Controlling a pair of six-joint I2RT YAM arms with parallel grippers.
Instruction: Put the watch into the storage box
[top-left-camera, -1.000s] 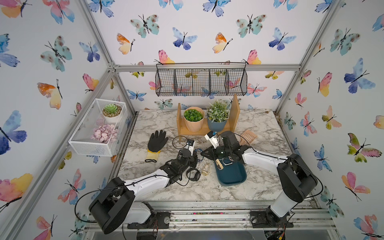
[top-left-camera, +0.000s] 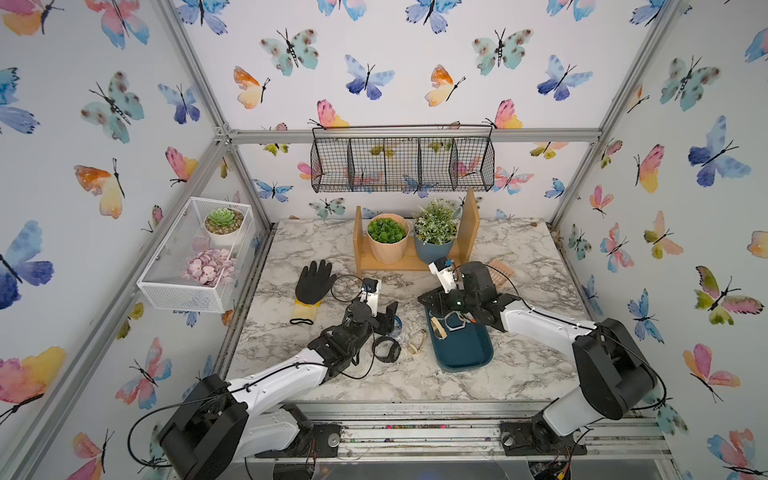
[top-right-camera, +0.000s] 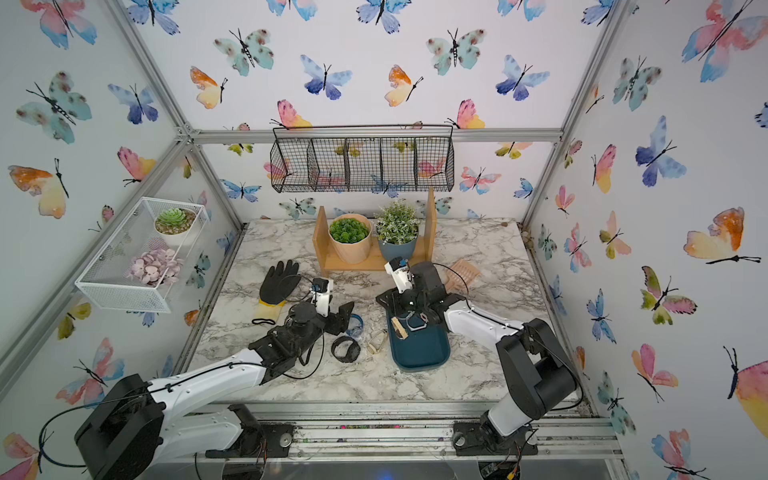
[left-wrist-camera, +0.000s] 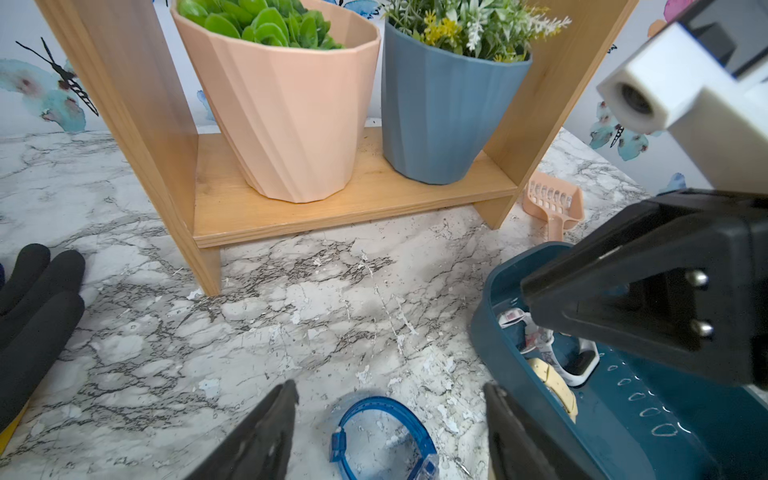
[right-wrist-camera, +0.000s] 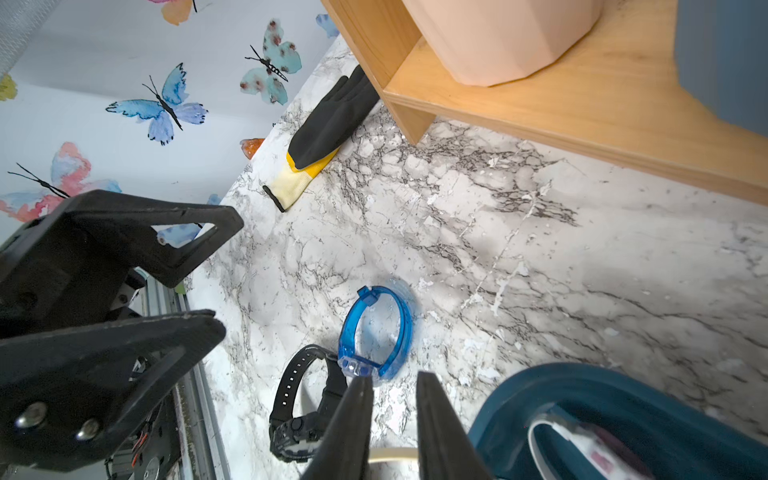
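Note:
A blue watch and a black watch lie on the marble table, left of the teal box. A pale watch lies beside them. Inside the box are watches with light straps. My left gripper stands open just above and behind the blue watch, nothing between its fingers. My right gripper hangs over the box's left rim, fingertips apart, with nothing seen held.
A wooden shelf with two potted plants stands behind. A black glove lies at left, a pink scoop at back right. The table between shelf and watches is clear.
My left gripper has drawn back left and toward the front, uncovering more of the blue watch. My right gripper has moved to the right, over the box.

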